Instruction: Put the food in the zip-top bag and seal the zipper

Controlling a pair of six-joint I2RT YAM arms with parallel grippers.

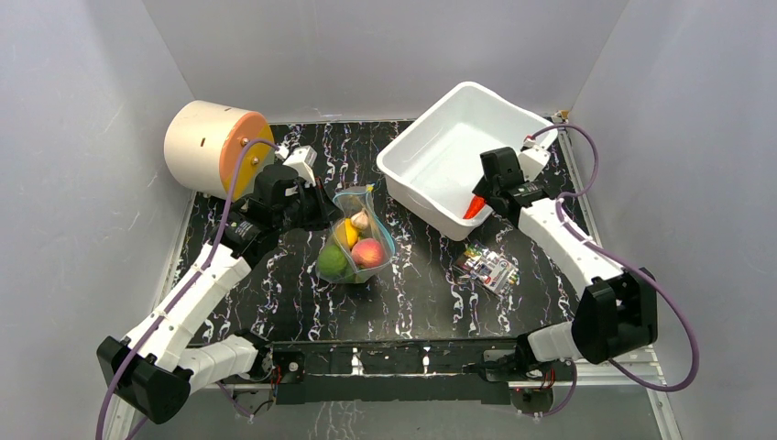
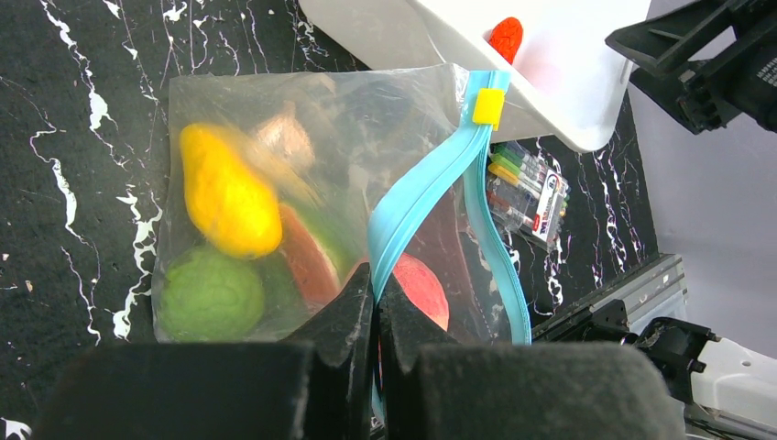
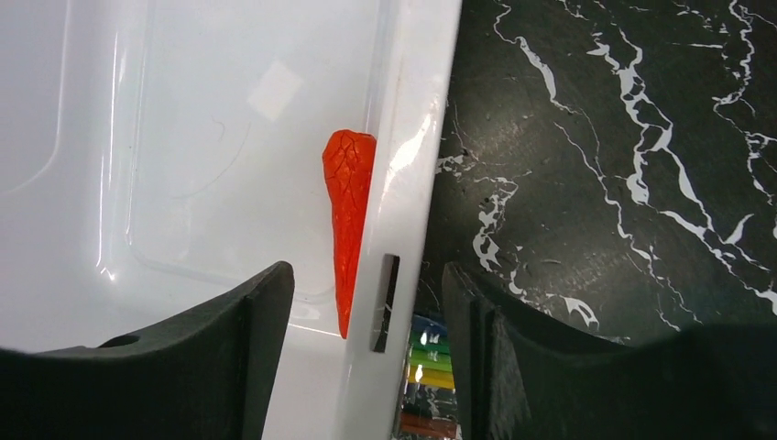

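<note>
The zip bag (image 1: 355, 238) stands front-center holding a mango, avocado, peach, garlic and other food. My left gripper (image 1: 330, 215) is shut on the bag's blue zipper edge (image 2: 406, 206), its yellow slider (image 2: 488, 107) at the far end. A red-orange pepper-like food (image 3: 348, 220) lies in the white bin (image 1: 431, 156) along its near wall. My right gripper hovers over that wall, fingers apart, one on the inner side near the food and one outside, nothing held.
A pack of markers (image 1: 486, 270) lies in front of the bin. A cream cylinder with orange face (image 1: 206, 147) stands at back left. The black marble table is otherwise clear at front center.
</note>
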